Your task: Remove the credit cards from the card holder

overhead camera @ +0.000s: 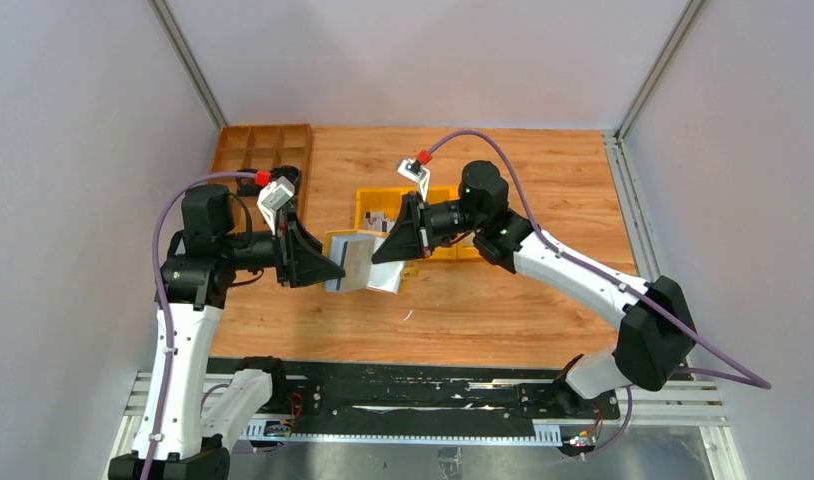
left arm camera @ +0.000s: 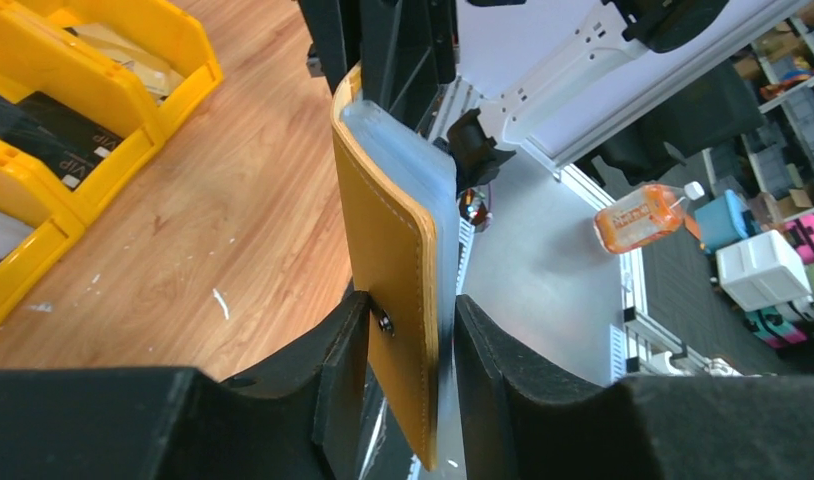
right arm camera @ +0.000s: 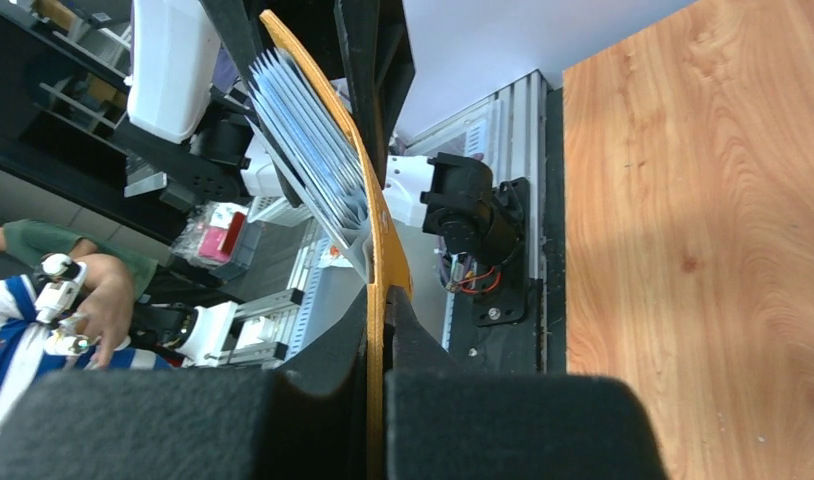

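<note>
An orange card holder point(left arm camera: 386, 250) with clear, pale inner sleeves point(right arm camera: 305, 138) is held upright in the air between both arms. My left gripper is shut on it at one end. At the other end my right gripper is shut, its fingertips around the holder's orange edge. From above, the holder point(overhead camera: 355, 262) shows pale pages between the two grippers. Whether cards sit in the sleeves I cannot tell.
Yellow bins point(left arm camera: 108, 200) stand on the wooden table behind the holder. A wooden compartment tray point(overhead camera: 260, 140) is at the back left. The table's front part is clear.
</note>
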